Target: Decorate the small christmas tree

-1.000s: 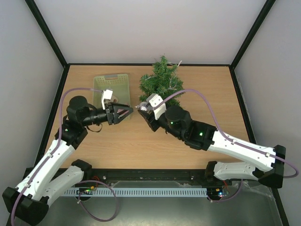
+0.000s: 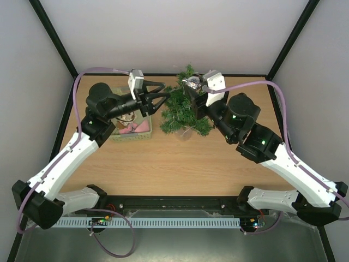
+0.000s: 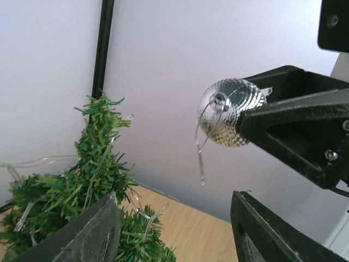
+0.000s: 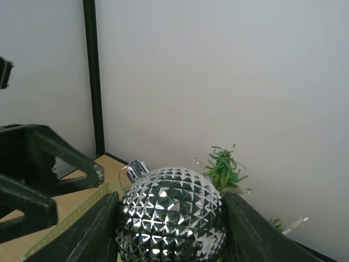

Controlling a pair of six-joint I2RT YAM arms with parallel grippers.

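Note:
A small green artificial tree (image 2: 185,109) stands at the middle back of the table, its top also in the left wrist view (image 3: 101,136). My right gripper (image 2: 195,90) is shut on a silver faceted bauble with a wire hook, held high beside the treetop; the hook hangs down in the left wrist view. My left gripper (image 2: 163,99) is raised at the tree's left side, facing the bauble, its fingers apart with nothing between them.
A pale green basket (image 2: 131,135) with pink items sits left of the tree, partly under my left arm. The table (image 2: 163,164) is clear at the front. Walls enclose the back and sides.
Both arms have moved back toward the rear of the table: my right gripper carried the bauble up and rightward toward the treetop, and my left gripper followed to the upper right.

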